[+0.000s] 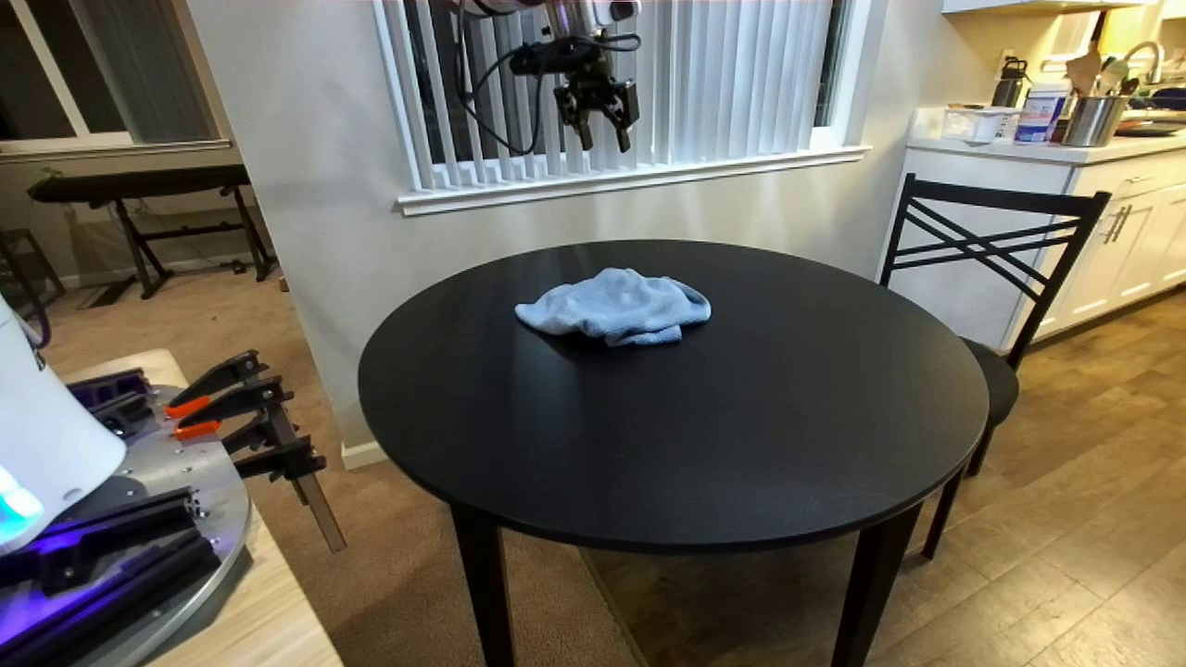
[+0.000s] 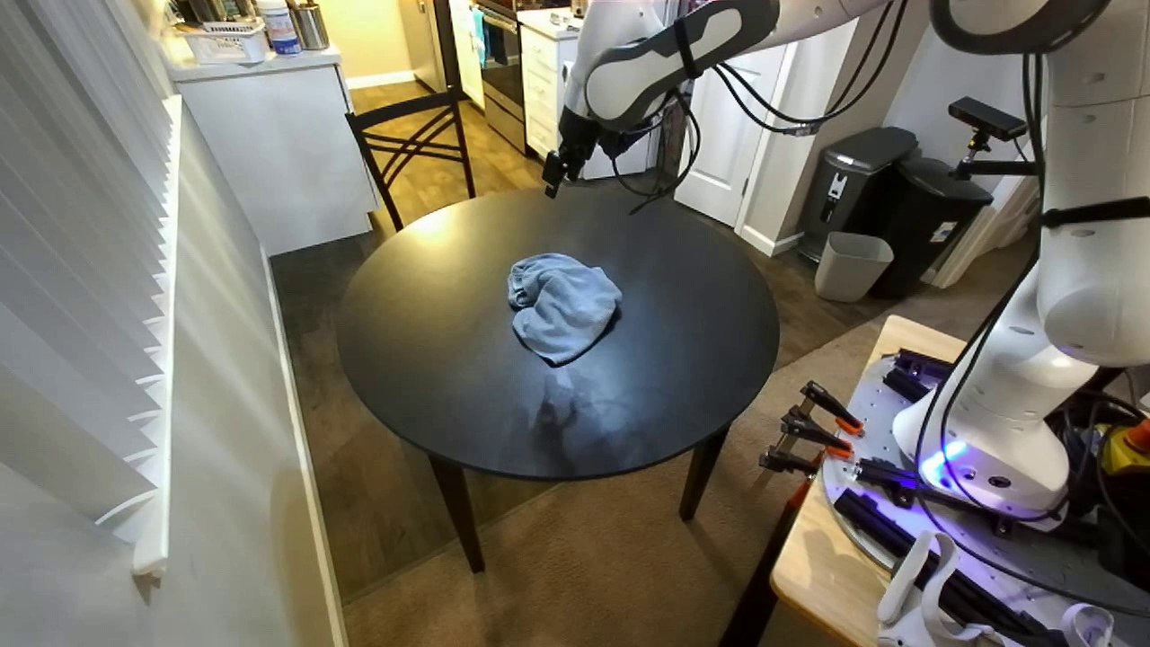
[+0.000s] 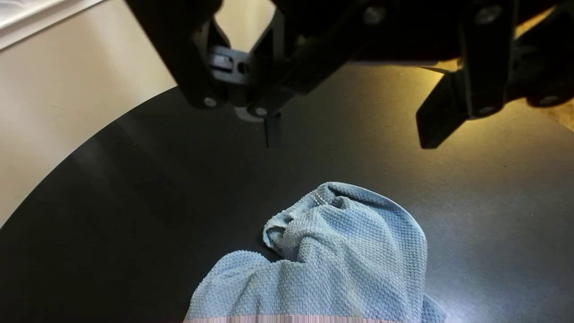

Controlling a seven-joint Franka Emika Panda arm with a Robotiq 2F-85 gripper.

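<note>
A light blue cloth lies crumpled on the round black table, toward the window side. Its folds fill the lower middle of the wrist view, where the cloth is cut off by the bottom edge. High above the tabletop, clear of the cloth, hangs my gripper. Its fingers stand well apart in the wrist view, with only bare table between them. From the other side, both the cloth and the raised gripper show with a wide gap between them.
Around the cloth the tabletop is bare. A black chair stands at the table's far side near the kitchen counter. The window sill and wall run close behind the table. Clamps stick out from the robot's wooden bench.
</note>
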